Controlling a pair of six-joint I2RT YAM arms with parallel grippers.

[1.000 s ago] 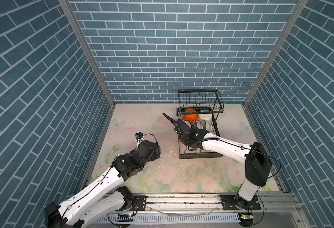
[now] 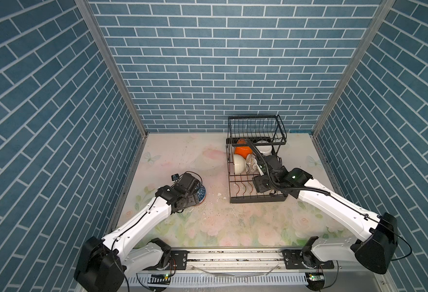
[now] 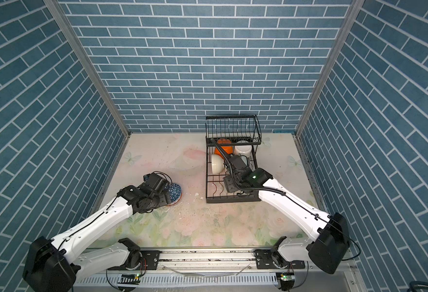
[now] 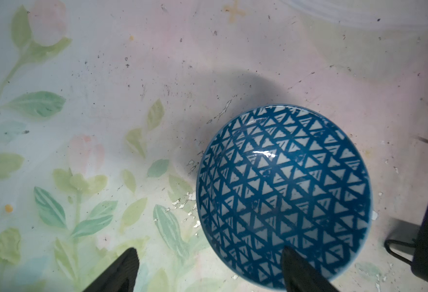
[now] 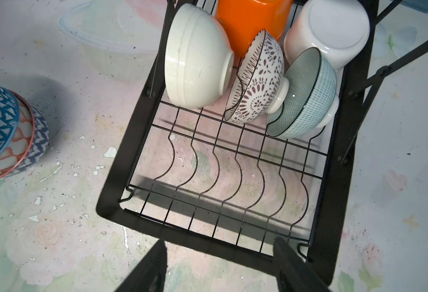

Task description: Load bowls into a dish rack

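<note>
In the left wrist view the top bowl (image 4: 282,194), blue with white triangles, fills the lower right. My left gripper stands open above it, one finger (image 4: 301,272) overlapping the bowl's near edge in view and the other over bare table. The right wrist view shows this bowl nested in a stack (image 5: 9,141) with a red-patterned bowl and a blue-and-white one. The dish rack (image 5: 214,238) holds a cream bowl (image 5: 194,58), a brown-patterned bowl (image 5: 257,82) and a pale teal bowl (image 5: 306,97), tilted side by side. My right gripper is open and empty near the rack's front edge.
An orange cup-like piece (image 5: 252,19) and a white one (image 5: 328,29) sit at the rack's back. Its front wire slots are empty. An upper wire shelf (image 2: 255,129) rises at the rear. The table between stack and rack is clear.
My right gripper has swung from the rack's left side to its right, uncovering the cream bowl. My left gripper has shifted slightly over the stack, its arm moving up and right.
</note>
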